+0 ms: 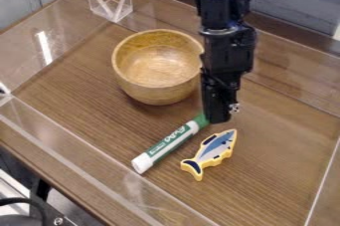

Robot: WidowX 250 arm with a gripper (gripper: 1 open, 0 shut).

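The black robot arm hangs down at the centre right, its gripper low over the table just above the green-and-white tube. Its fingertips are small and dark, so whether anything is between them is hard to see. The tube lies diagonally on the wooden table. Right of its lower half lies a toy fish, blue, white and yellow. A large yellow bowl stands left of the gripper.
A clear wire-like holder stands at the back left. The table is free at the left and at the right. Dark cables run at the lower-left edge.
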